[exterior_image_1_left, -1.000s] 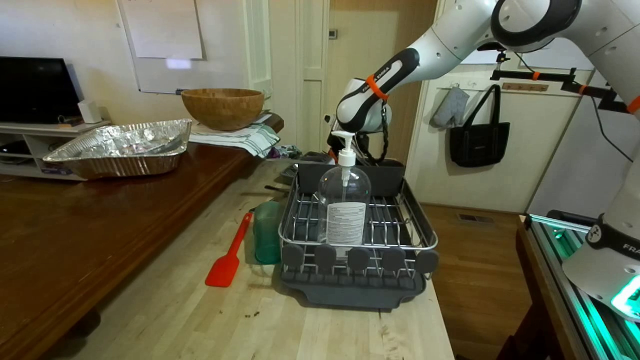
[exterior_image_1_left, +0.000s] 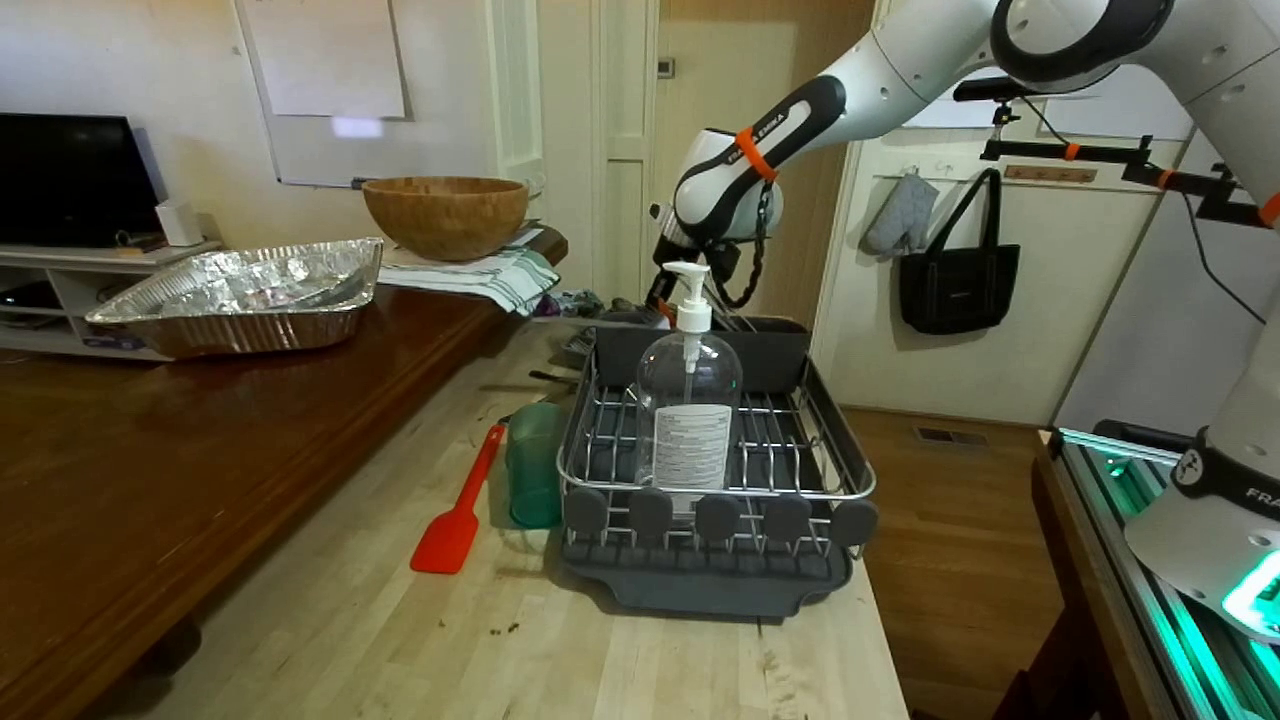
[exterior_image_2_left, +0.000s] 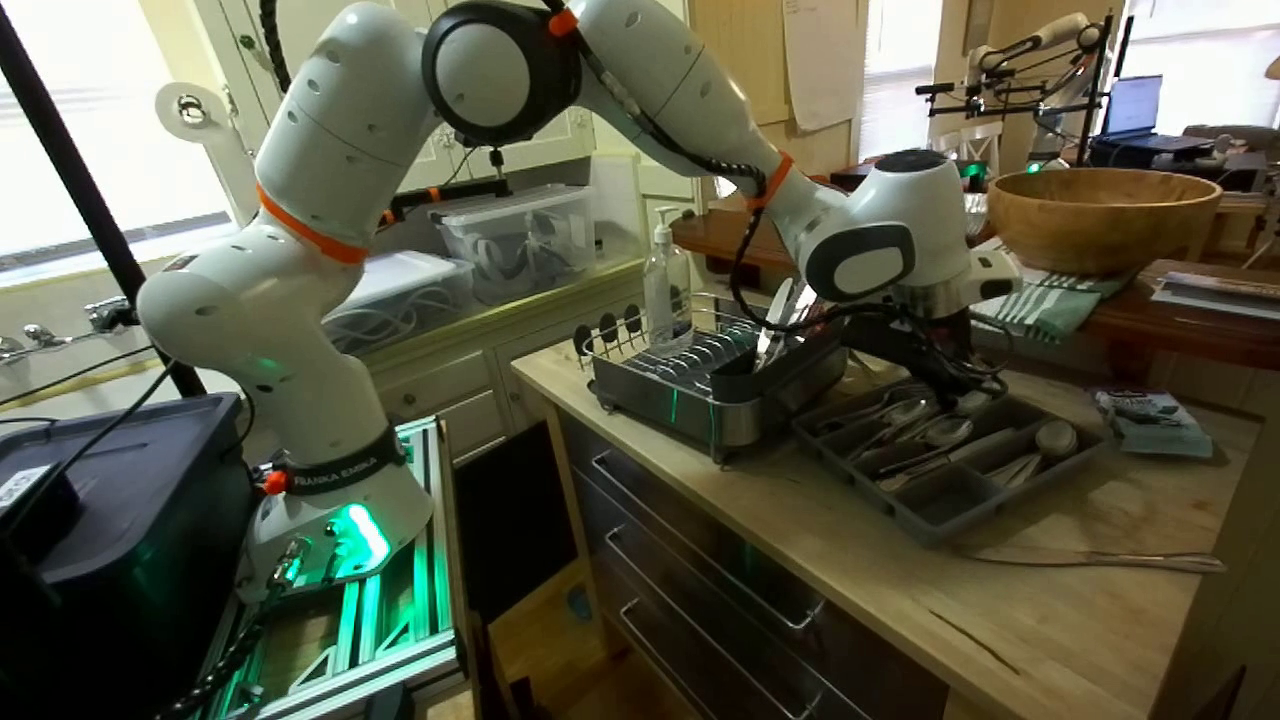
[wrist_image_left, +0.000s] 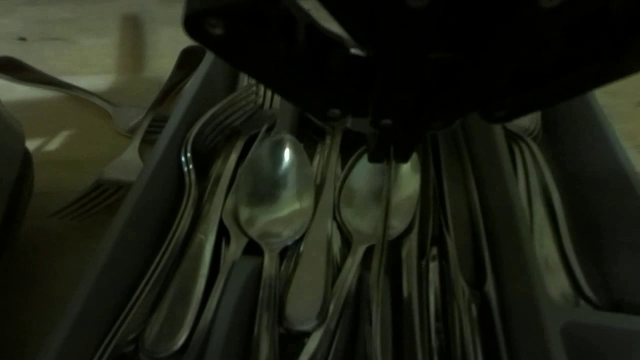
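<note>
In the wrist view my gripper points down over the cutlery tray. Its dark fingers look shut on a thin piece of cutlery (wrist_image_left: 381, 264) seen edge-on, so its kind is unclear. Below it lie a spoon (wrist_image_left: 354, 192) and other cutlery in the compartments of the grey tray (wrist_image_left: 174, 162). Another spoon (wrist_image_left: 276, 186) sits to the left, beside several forks (wrist_image_left: 219, 123). In exterior view 2 the gripper is mostly hidden by dark cables and its mount, above the tray's far part.
A dish rack (exterior_image_2_left: 744, 414) with a pump bottle (exterior_image_2_left: 663, 288) stands beside the tray. A knife (exterior_image_2_left: 1104, 559) and a packet (exterior_image_2_left: 1152, 422) lie on the counter. A green cup (exterior_image_1_left: 535, 462) and red spatula (exterior_image_1_left: 462, 510) are left of the rack. The counter's front is mostly clear.
In exterior view 1 my arm's wrist has risen a little behind the dish rack. The rack, bottle, cup and spatula have stayed put.
</note>
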